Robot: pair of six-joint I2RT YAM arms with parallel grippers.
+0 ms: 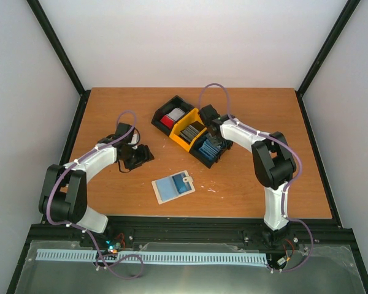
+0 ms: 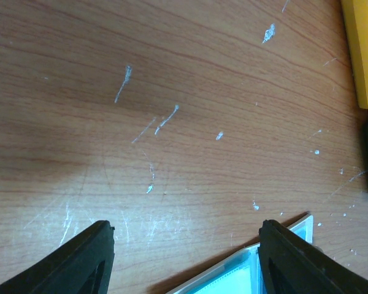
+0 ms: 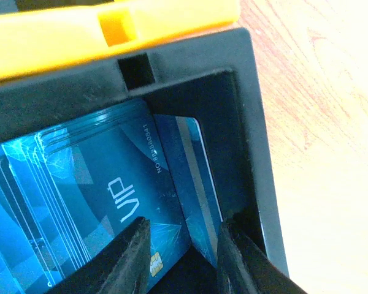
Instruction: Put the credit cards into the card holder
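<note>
Blue cards (image 3: 122, 184) stand in the black bin (image 3: 196, 58), most of them leaning together on the left in the right wrist view. One blue card (image 3: 187, 177) is apart from them, near the bin's right wall. My right gripper is open over this bin, its fingertips spread around the lower part of that single card and a corner of the pile. On the table lies the card holder (image 1: 165, 188), pale with blue pockets. Left of the holder, my left gripper stands open above the wood, nothing between its fingers; the holder's edge (image 2: 233, 278) shows below.
A yellow bin (image 1: 180, 140) with dark cards adjoins the blue-card bin. Beyond it, another black bin (image 1: 157, 120) holds red and whitish cards. Bare table (image 1: 251, 196) stretches to the right of the holder.
</note>
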